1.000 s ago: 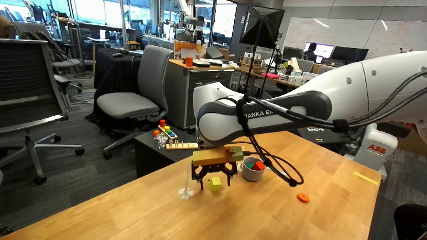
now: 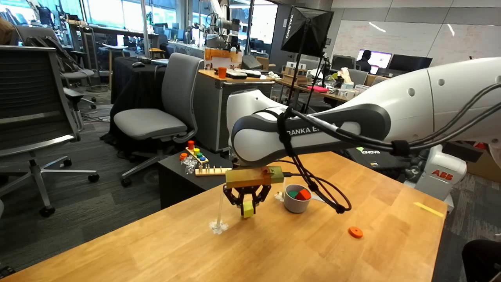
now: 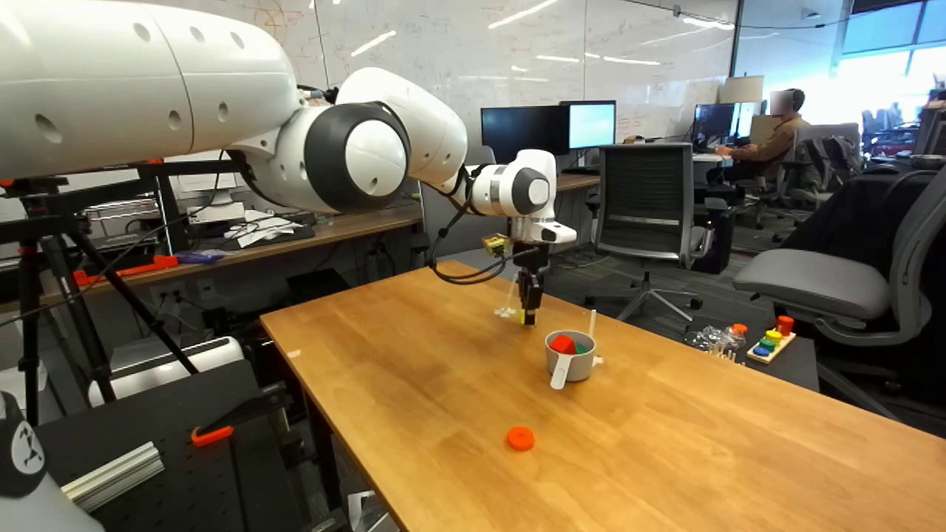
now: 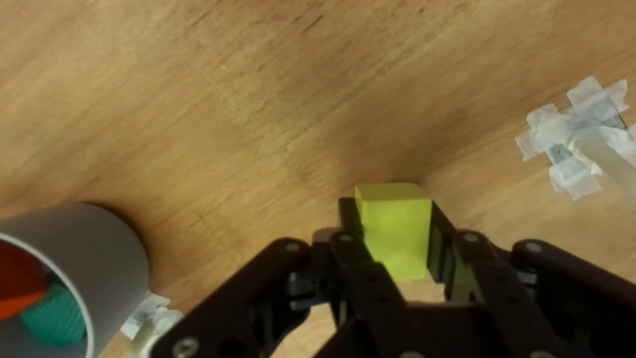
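A yellow block [image 4: 398, 235] is pinched between the two black fingers of my gripper, which is shut on its sides. In exterior view 1 the block [image 2: 247, 209] shows between the fingertips of the gripper [image 2: 247, 211], low over the wooden table; whether its underside clears the wood I cannot tell. Exterior view 2 shows only a sliver of yellow by the gripper [image 3: 529, 315]. A grey cup with a handle [image 2: 296, 205] stands close by, holding a red piece [image 2: 303, 194] and a green piece [image 2: 293, 193].
An orange disc [image 3: 520, 438] lies flat on the table [image 3: 426, 381]. Thin pale posts rise from tape patches, one patch [image 2: 218, 227] near the gripper and another post [image 3: 592, 322] beside the cup. The front of the table is clear.
The gripper's fingers have closed from wide open around the yellow block. The gripper has risen slightly, and the block now sits a little higher and left in exterior view 1.
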